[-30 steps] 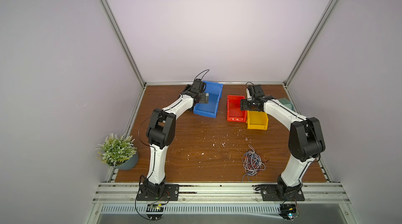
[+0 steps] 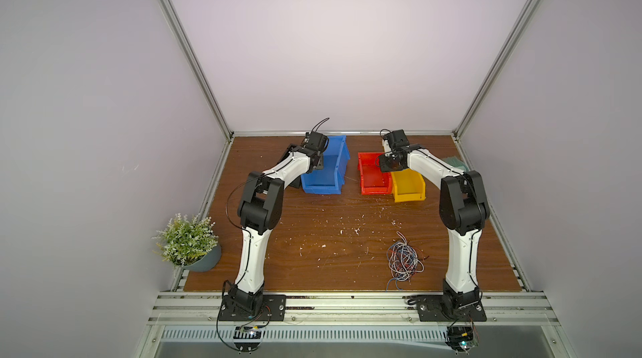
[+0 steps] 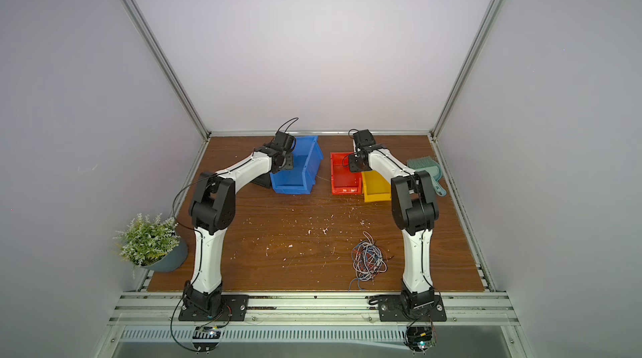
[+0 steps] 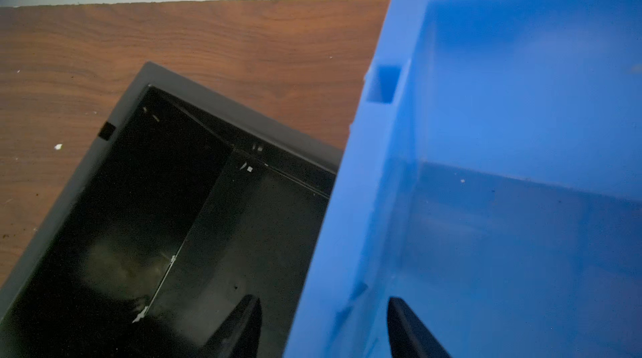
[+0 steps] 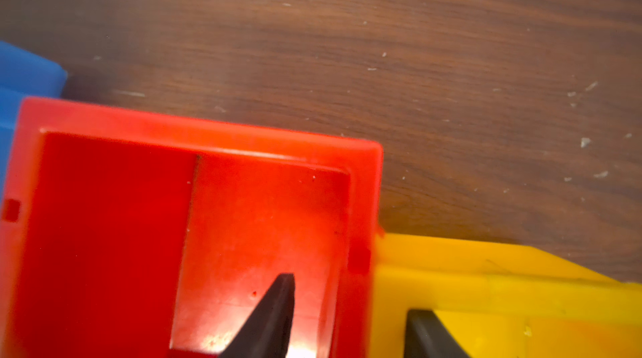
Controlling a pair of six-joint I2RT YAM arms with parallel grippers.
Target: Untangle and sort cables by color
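Observation:
Near the front right lies a tangled bundle of white, blue and red cables (image 2: 404,261), with no gripper near it. My left gripper is shut on the left wall of the blue bin (image 4: 361,157), one finger on each side of that wall. My right gripper is part open, its fingers straddling the adjoining walls of the red bin (image 5: 200,131) and the yellow bin (image 5: 495,291). The left finger is over the red bin and the right one over the yellow bin. Neither gripper has a cable between its fingers.
An empty black bin (image 4: 200,237) stands partly under my left arm, against the blue bin. A green dustpan (image 3: 428,169) lies at the back right. A potted plant (image 2: 190,241) stands at the left edge. The front middle of the table is clear apart from scraps.
The blue bin has turned straighter and come slightly left and forward with my left gripper. The red and yellow bins have shifted slightly left, and my right arm has swung left.

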